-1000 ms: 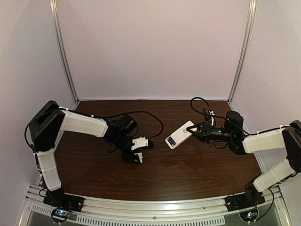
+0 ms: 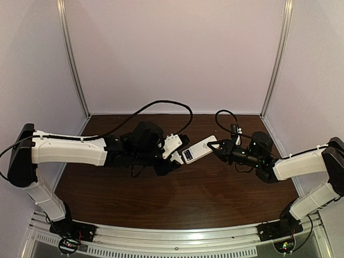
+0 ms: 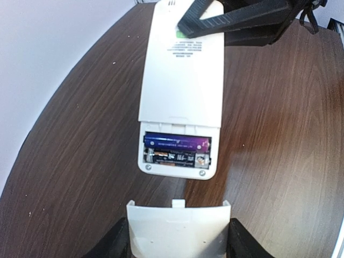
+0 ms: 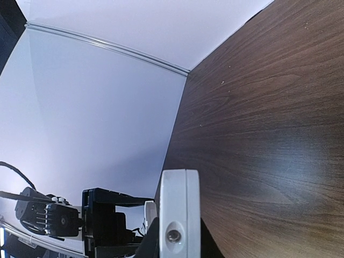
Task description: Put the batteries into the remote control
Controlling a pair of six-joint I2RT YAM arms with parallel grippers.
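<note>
A white remote (image 2: 196, 151) is held in the air by my right gripper (image 2: 212, 145), which is shut on its upper end. In the left wrist view its battery bay shows two batteries (image 3: 176, 142), a purple one and a black one, lying side by side. My left gripper is shut on the white battery cover (image 3: 177, 226), held just short of the remote's open bay end. In the right wrist view the remote's side (image 4: 173, 201) stands between the right gripper's fingers.
The wooden table (image 2: 177, 199) is bare below both arms, with white walls at the back and sides. Cables loop above both grippers.
My left gripper has risen and moved right with the cover, coming up close to the remote. The remote and right gripper have shifted slightly up and left.
</note>
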